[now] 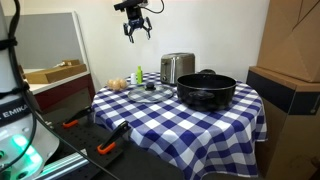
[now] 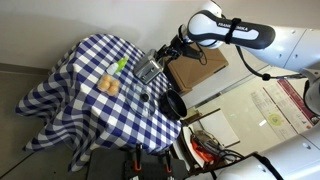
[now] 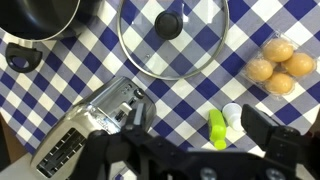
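Note:
High above the back of the table hangs my open gripper (image 1: pixel 140 38), its fingers empty. Seen from the wrist, the gripper spreads over a silver toaster (image 3: pixel 90 128) at lower left and a green bottle (image 3: pixel 217 128) at lower middle, well above both. A glass lid with a black knob (image 3: pixel 168 25) lies flat on the cloth. Black pot (image 3: pixel 48 22) stands at the wrist view's upper left. Several round, orange-brown items in a clear pack (image 3: pixel 281 66) rest at the right. A small white object (image 3: pixel 232 114) touches or adjoins the bottle; I cannot tell which.
Blue-and-white checked cloth (image 1: pixel 165 128) covers the table, with bare room at its front. Cardboard boxes (image 1: pixel 288 100) are stacked to the right of the table. More boxes (image 1: pixel 57 73) lie on a red cabinet at the left.

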